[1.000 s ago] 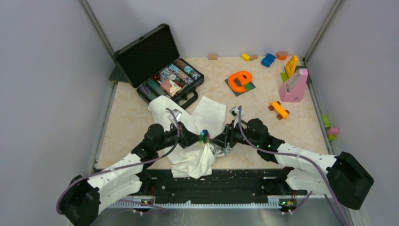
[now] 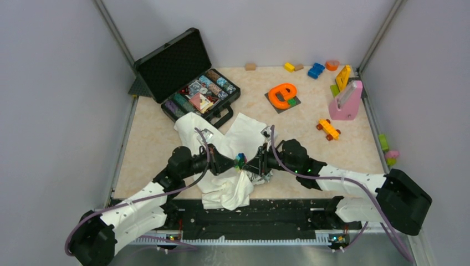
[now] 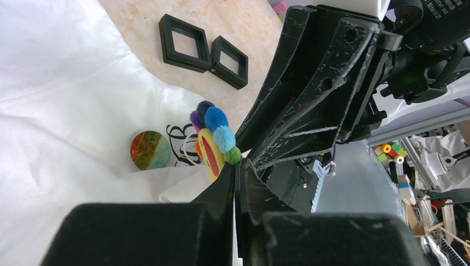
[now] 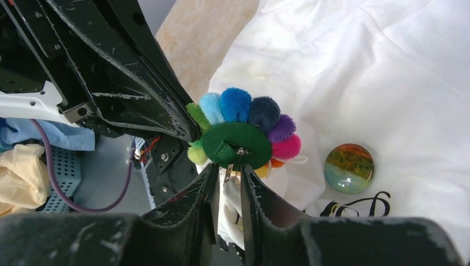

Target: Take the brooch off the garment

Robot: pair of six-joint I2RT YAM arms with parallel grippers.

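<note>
A multicoloured felt flower brooch [image 2: 240,161] is held between my grippers over the white garment [image 2: 244,133]. My left gripper is shut, with the brooch at its tips; in the right wrist view the brooch's green back [image 4: 233,138] shows, with a pin clasp on it. My right gripper is part open, its tips just below that backing, around a metal pin piece and white cloth behind. A round painted badge [image 4: 349,168] lies on the garment beside black lettering.
An open black case [image 2: 200,95] stands at the back left. Toys such as an orange track [image 2: 282,88], a yellow car [image 2: 328,129] and a pink object [image 2: 345,104] are at the right. Two black frames [image 3: 183,61] lie beside the garment.
The left arm looks almost unchanged.
</note>
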